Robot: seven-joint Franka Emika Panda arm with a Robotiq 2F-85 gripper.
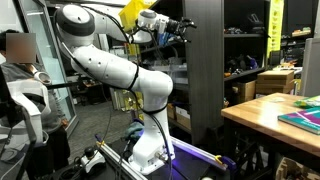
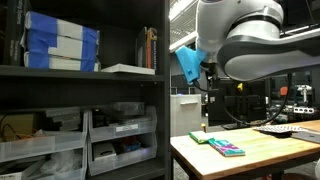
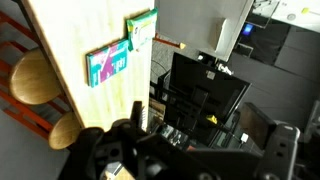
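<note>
High up beside the shelf cabinet, my gripper (image 1: 181, 30) is raised well clear of the table (image 1: 255, 112). It stands open; in the wrist view, nothing shows between its dark fingers. A flat teal-and-pink packet (image 3: 107, 63) lies on the wooden tabletop (image 3: 85, 22), with a green packet (image 3: 141, 30) beside it. Both packets are apart from the gripper. In exterior view 2, the teal-and-pink packet (image 2: 226, 147) is near the table edge, and the white arm crosses above it.
The dark shelf cabinet (image 2: 155, 95) holds clear plastic bins (image 2: 120, 125) and a blue-and-white box (image 2: 62, 42). Round stools (image 3: 35, 78) stand by the table. Cardboard boxes (image 1: 274, 82) sit behind it. Most of the visible tabletop is bare.
</note>
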